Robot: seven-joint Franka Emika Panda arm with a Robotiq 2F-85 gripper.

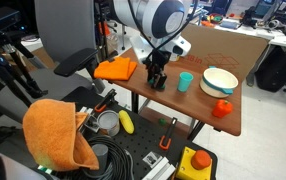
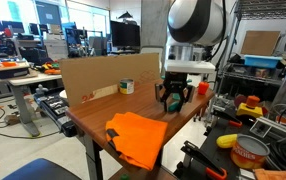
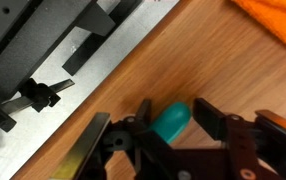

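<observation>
A small teal-green object point(image 3: 171, 122) with a rounded end lies on the brown wooden table point(image 3: 103, 95). Around it in the wrist view is my gripper, its fingers one on each side and parted. Whether they touch the object cannot be made out. From exterior view 1, the gripper point(image 1: 157, 80) points down close to the tabletop and hides most of the object. In exterior view 2 the gripper point(image 2: 173, 101) is low over the table, behind the orange cloth point(image 2: 136, 137).
A teal cup point(image 1: 186, 81), a white bowl point(image 1: 219, 82) and a red round object point(image 1: 222, 109) stand right of the gripper. To its left is the orange cloth point(image 1: 115, 69). A cardboard panel point(image 1: 223, 50) borders the back.
</observation>
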